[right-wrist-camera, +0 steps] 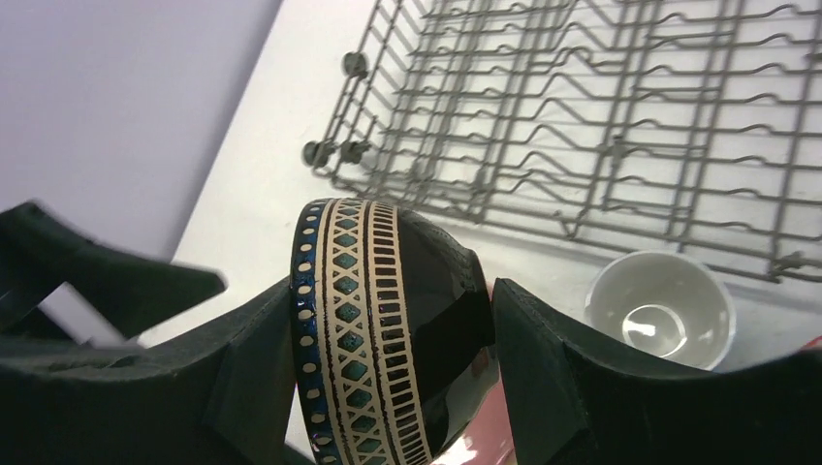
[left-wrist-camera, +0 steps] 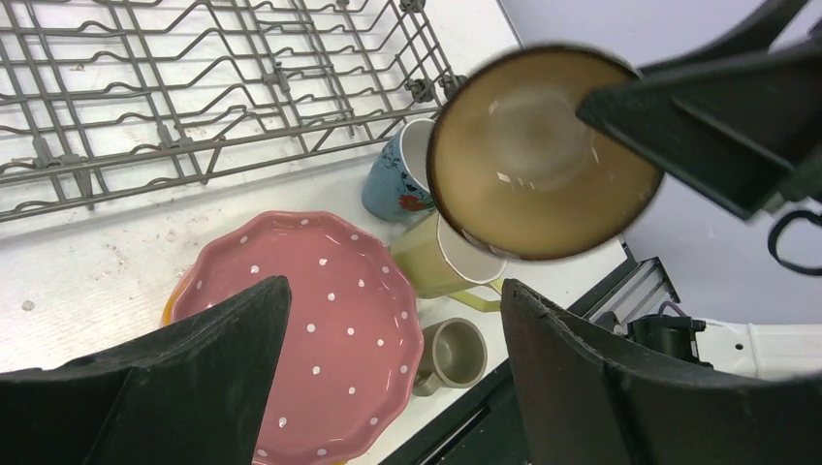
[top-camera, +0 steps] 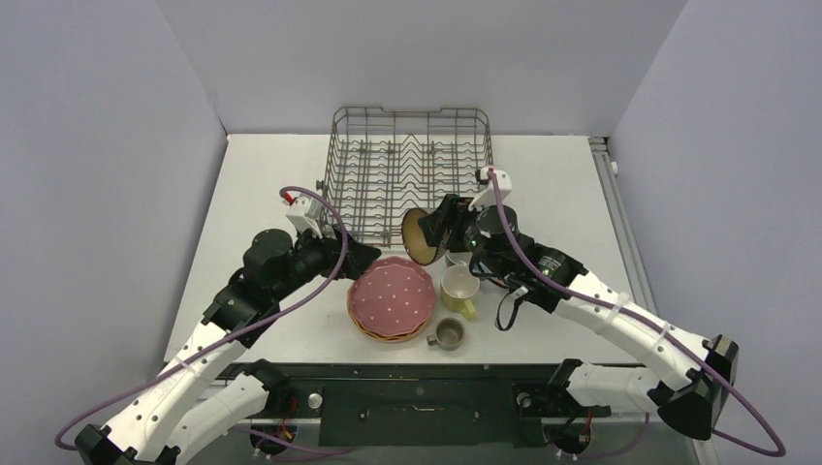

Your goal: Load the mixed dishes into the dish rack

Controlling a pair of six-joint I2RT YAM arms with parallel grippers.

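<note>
In the top view a brown bowl [top-camera: 416,235], tilted on its side, is held in the air by my right gripper [top-camera: 431,227] near the front edge of the dish rack [top-camera: 407,184]. The right wrist view shows the bowl's dark patterned outside [right-wrist-camera: 373,320] between the fingers. To the left, my left gripper [top-camera: 374,255] is open, and its wrist view shows nothing between its fingers. Below it a pink dotted plate [top-camera: 391,295] lies stacked on another. A yellow-green mug [left-wrist-camera: 441,257], a blue cup [left-wrist-camera: 395,181] and a small grey cup [left-wrist-camera: 456,351] stand beside the plates.
The rack looks empty. White table [top-camera: 553,194] is otherwise bare on the rack's right, and on its left [top-camera: 262,174]. My right arm crosses above the table's right front and covers part of it.
</note>
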